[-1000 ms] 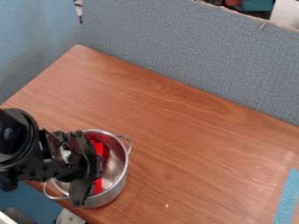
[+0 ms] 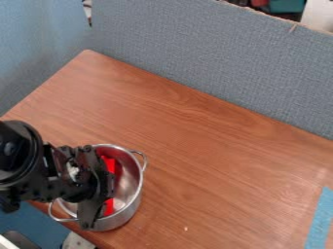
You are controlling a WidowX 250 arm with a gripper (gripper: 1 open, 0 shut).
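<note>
A steel pot (image 2: 128, 202) with two loop handles stands at the lower left of the wooden table. Something red (image 2: 111, 202) lies inside it, partly covered by the black gripper (image 2: 99, 199), which reaches down into the pot from the left edge. The fingertips are dark against the pot and the arm hides much of them, so how far apart they stand and whether anything is between them is hard to make out.
The table (image 2: 221, 165) is clear in the middle and right. A grey padded wall (image 2: 208, 68) runs along the back, a blue one along the left. A strip of blue tape (image 2: 318, 214) lies at the right edge.
</note>
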